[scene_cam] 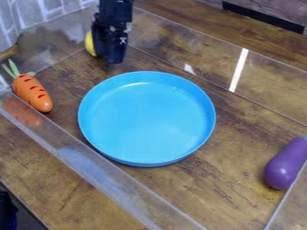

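Note:
My black gripper (106,45) is low at the top left, beside a yellow object (89,41) that it partly hides; its fingers point down, and the space between them is hard to make out. A light blue plate (146,119) sits in the centre. An orange toy carrot (32,92) with green leaves lies at the left, and a purple toy eggplant (283,165) lies at the lower right.
The wooden table (204,198) has clear room right of and below the plate. Transparent panels border the work area on the left and right.

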